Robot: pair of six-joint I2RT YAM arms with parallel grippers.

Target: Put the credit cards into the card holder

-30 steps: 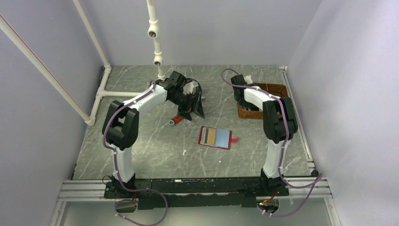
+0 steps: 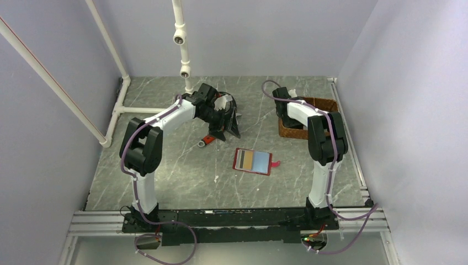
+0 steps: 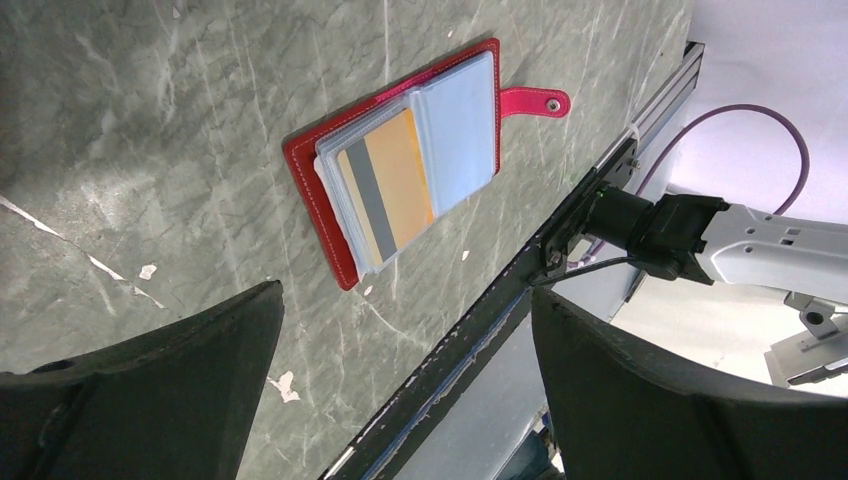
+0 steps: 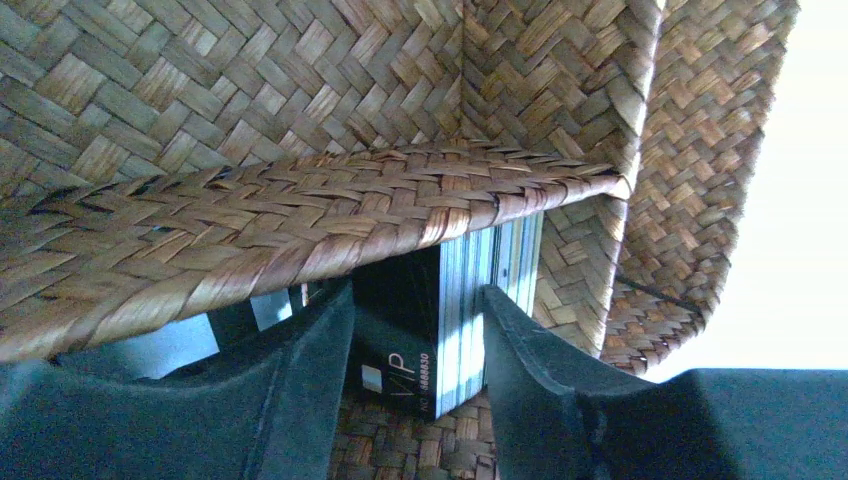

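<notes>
The red card holder (image 2: 253,162) lies open on the table, its strap to the right. In the left wrist view a tan card (image 3: 390,185) with a dark stripe shows in the left part of the holder's clear sleeves, beside a pale blue sleeve. My left gripper is open and empty, above and behind the holder. My right gripper reaches into the woven basket (image 4: 560,210). Its fingers stand apart on either side of a stack of cards (image 4: 462,320) on edge, the front one black with "VIP" printed; whether they touch it I cannot tell.
The basket's inner woven flap (image 4: 330,215) crosses above the cards and hides their tops. Left of my right fingers lie other pale and dark items, partly hidden. A red item (image 2: 208,140) lies near my left gripper. Table around the holder is otherwise clear.
My right gripper has shifted slightly to the right within the basket. The left arm and the card holder have not moved.
</notes>
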